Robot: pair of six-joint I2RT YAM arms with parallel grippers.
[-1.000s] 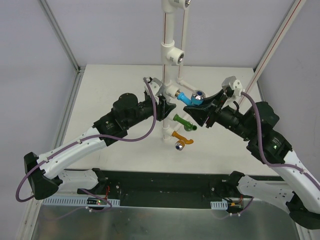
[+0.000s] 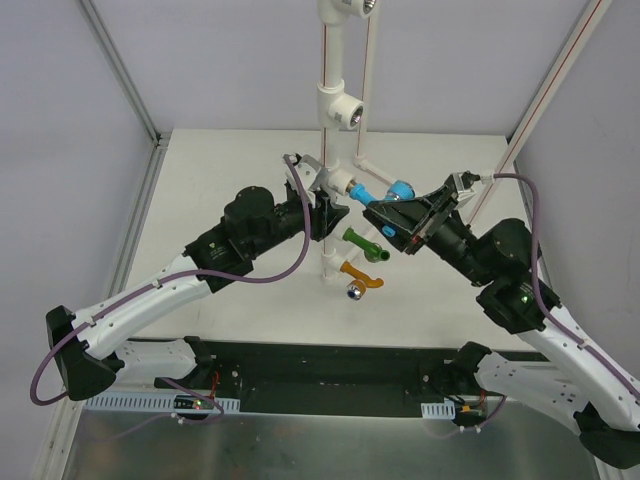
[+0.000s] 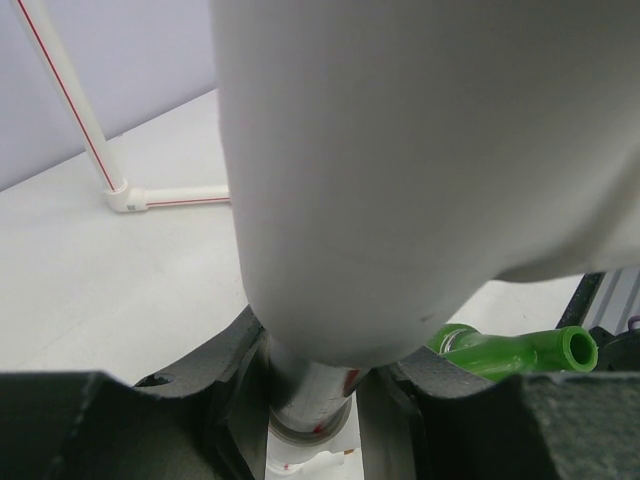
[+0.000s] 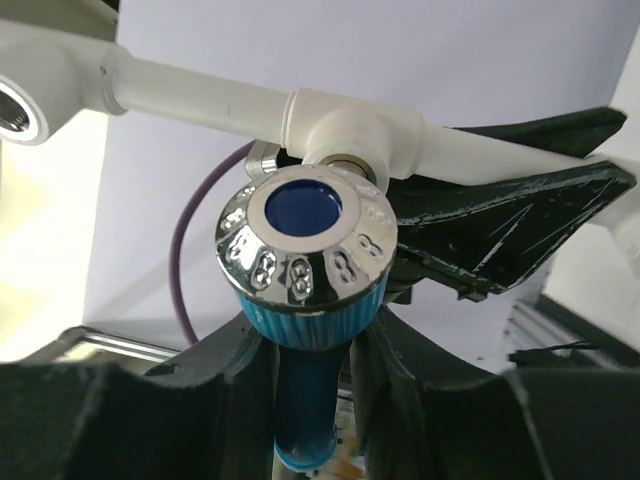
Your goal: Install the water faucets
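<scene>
A blue faucet (image 2: 368, 199) with a chrome knob is in my right gripper (image 2: 386, 222), which is shut on its blue body. Its brass end meets the side port of a white tee (image 2: 342, 181); how deep it sits cannot be told. In the right wrist view the faucet's knob (image 4: 305, 240) hides much of the joint. My left gripper (image 2: 328, 208) is around the upright white pipe (image 3: 308, 385) just below a tee, fingers against both sides. A green faucet (image 2: 367, 243) and an orange faucet (image 2: 362, 278) sit lower along the pipe.
Above, another white tee (image 2: 340, 107) has an open side port. A thinner white pipe (image 2: 369, 70) stands behind. The white board (image 2: 230, 160) is bare on either side of the pipe. Both grippers are close together at the pipe.
My right gripper has rolled about the blue faucet's axis, turning the chrome knob with it. The pipe has shifted slightly left, and the left gripper is nearly still.
</scene>
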